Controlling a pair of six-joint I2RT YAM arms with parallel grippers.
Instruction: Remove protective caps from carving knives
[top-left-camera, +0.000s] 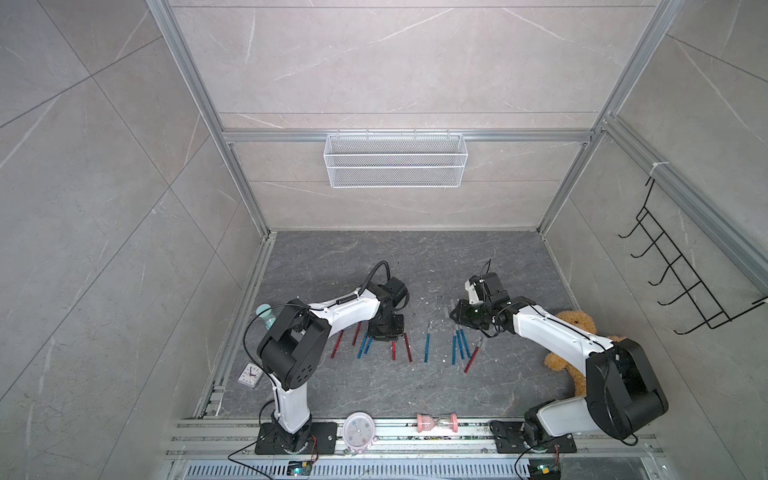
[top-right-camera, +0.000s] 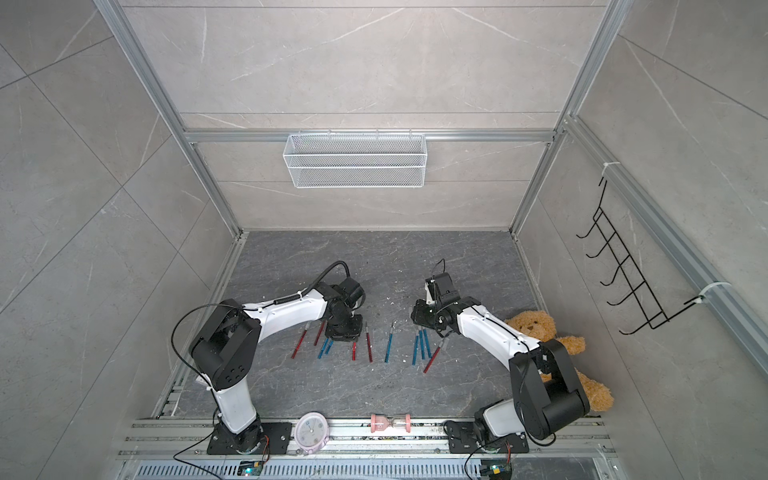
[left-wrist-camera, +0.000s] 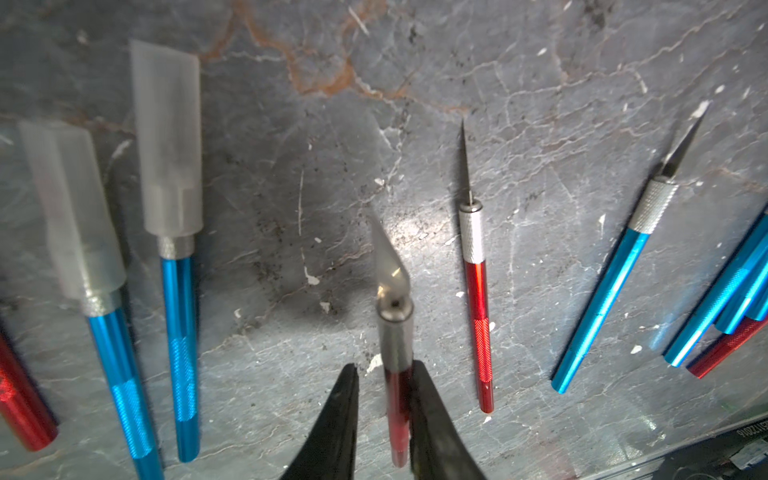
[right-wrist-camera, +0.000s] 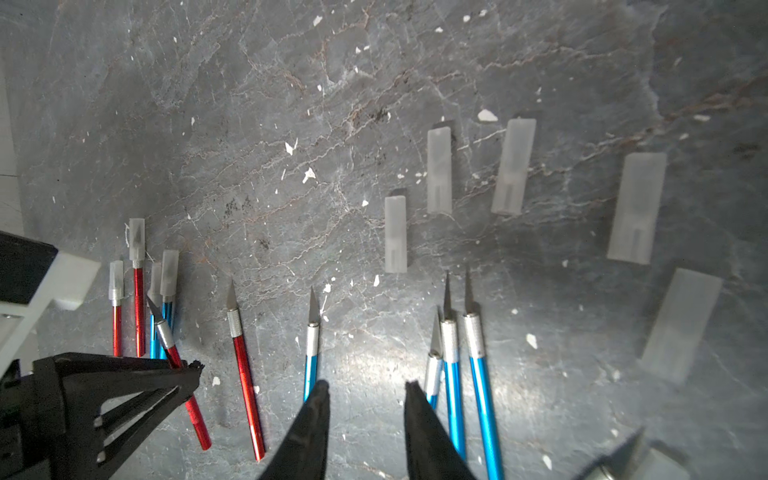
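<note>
In the left wrist view, an uncapped red knife (left-wrist-camera: 397, 346) stands between the parted fingers of my left gripper, against the right finger. An uncapped red knife (left-wrist-camera: 479, 296) and blue knife (left-wrist-camera: 604, 296) lie to its right; two capped blue knives (left-wrist-camera: 180, 320) (left-wrist-camera: 112, 336) lie left. My right gripper is open and empty above several uncapped blue knives (right-wrist-camera: 484, 400). Loose clear caps (right-wrist-camera: 636, 204) (right-wrist-camera: 680, 324) lie above and right of these in the right wrist view. Capped red knives (right-wrist-camera: 137, 304) lie at the far left.
A teddy bear (top-right-camera: 532, 321) lies at the right wall beside my right arm. A clock (top-left-camera: 249, 374) and cyan object (top-left-camera: 265, 316) are at the left. The back of the counter is clear. A wire basket (top-left-camera: 394, 160) hangs on the back wall.
</note>
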